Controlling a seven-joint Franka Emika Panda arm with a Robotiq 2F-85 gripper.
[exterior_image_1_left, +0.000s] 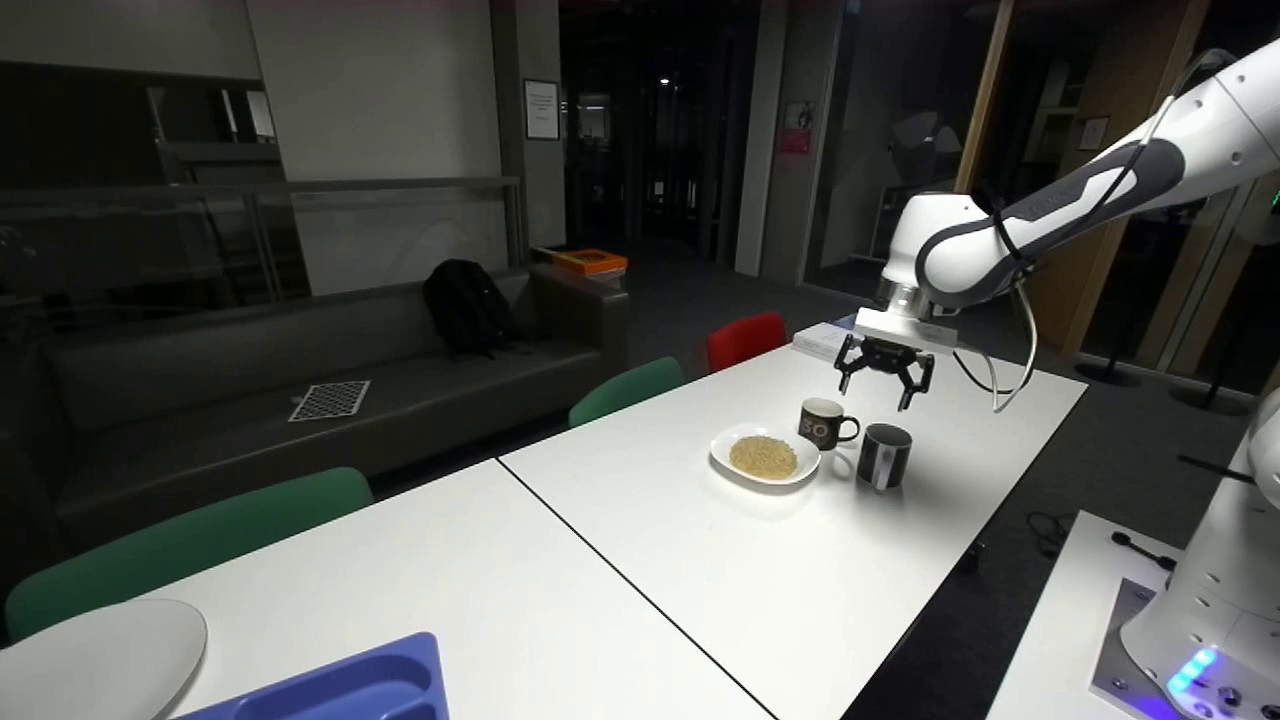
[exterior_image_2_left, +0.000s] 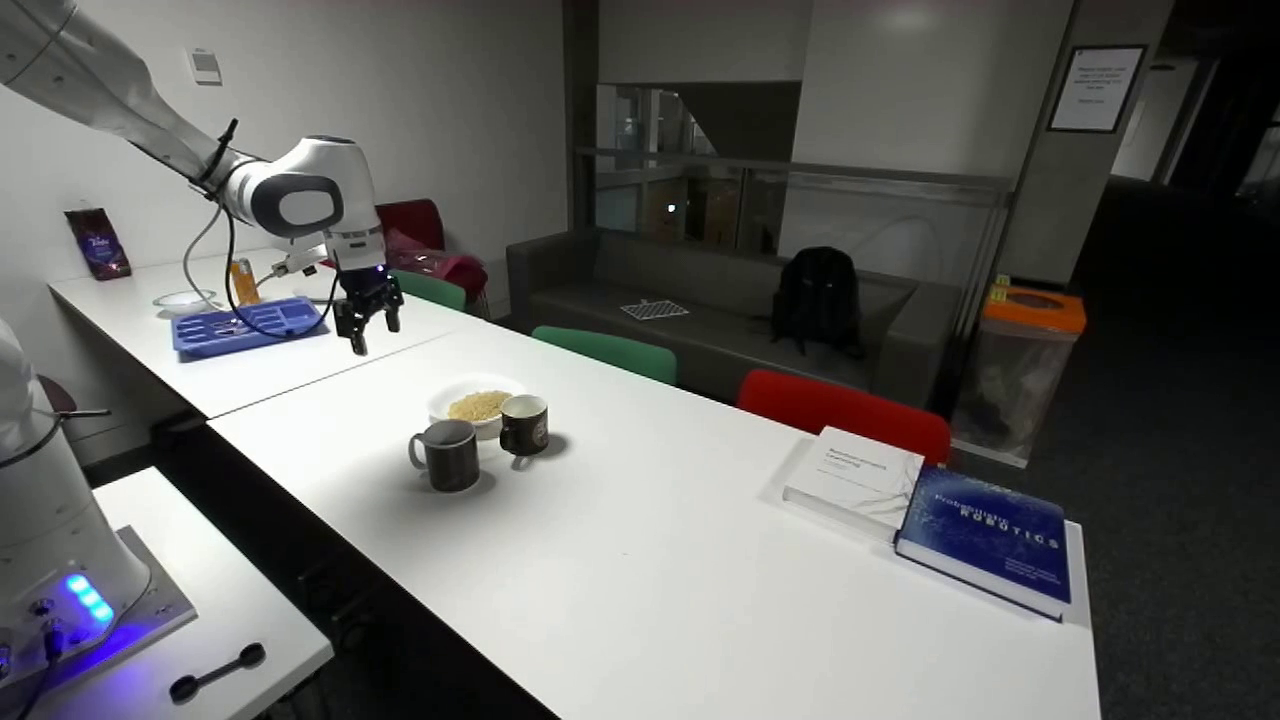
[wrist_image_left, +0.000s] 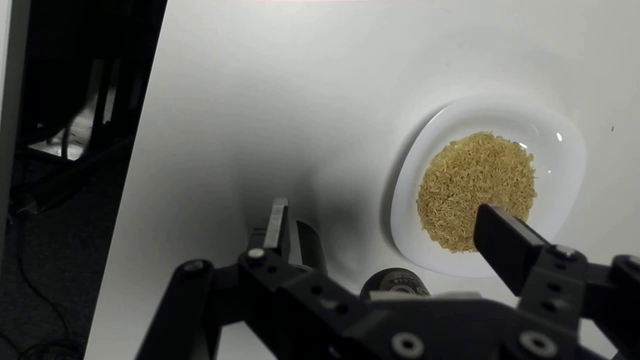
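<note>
Above the table, in the air, my gripper (exterior_image_1_left: 875, 395) stands open and holds nothing. A white plate (wrist_image_left: 558, 198) carries a round heap of yellowish grain (wrist_image_left: 471, 186). Beside it stands a dark mug (exterior_image_2_left: 536, 434) with a pale inside and printing on its side. A grey-black mug (exterior_image_2_left: 451, 457) is the one nearer the robot base. In the wrist view, the dark mug (wrist_image_left: 393, 280) and the grey-black mug (wrist_image_left: 309, 246) are partly hidden behind the gripper. One of its fingers (wrist_image_left: 507, 243) overlaps the grain heap in that view, while exterior view 2 shows the gripper (exterior_image_2_left: 375, 338) well above the tabletop.
Two books, one white (exterior_image_2_left: 854, 474) and one blue (exterior_image_2_left: 986, 534), lie toward the table's far end. A blue tray (exterior_image_2_left: 258, 326) rests on the adjoining table. Chairs line the sofa side. Much of the tabletop (exterior_image_2_left: 672, 576) around the mugs is bare.
</note>
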